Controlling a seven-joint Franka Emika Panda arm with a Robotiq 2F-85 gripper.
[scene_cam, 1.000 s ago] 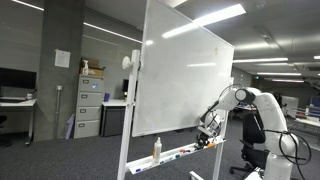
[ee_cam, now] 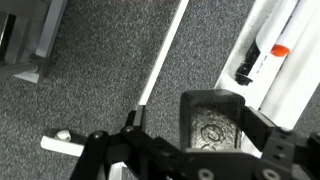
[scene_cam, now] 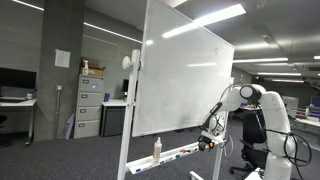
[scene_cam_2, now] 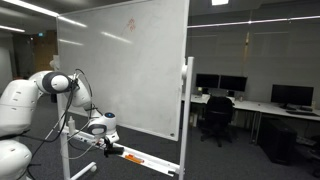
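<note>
My gripper is open in the wrist view, its two black fingers standing apart. Between them shows a dark block with a round print on its face, perhaps a board eraser; it sits closer to the right finger, and I cannot tell whether they touch. The white tray of the whiteboard runs beside it. In exterior view 2 the gripper is low at the tray, left of an orange item. From exterior view 1 the gripper appears at the tray's right end, small and hard to read.
Markers, one with a black tip and one with an orange band, lie on the tray. A bottle stands at its other end. The whiteboard rises directly above. Grey carpet lies open below.
In exterior view 1 the arm's hand has shifted slightly right and down at the tray's right end. The bottle and the whiteboard have stayed put.
</note>
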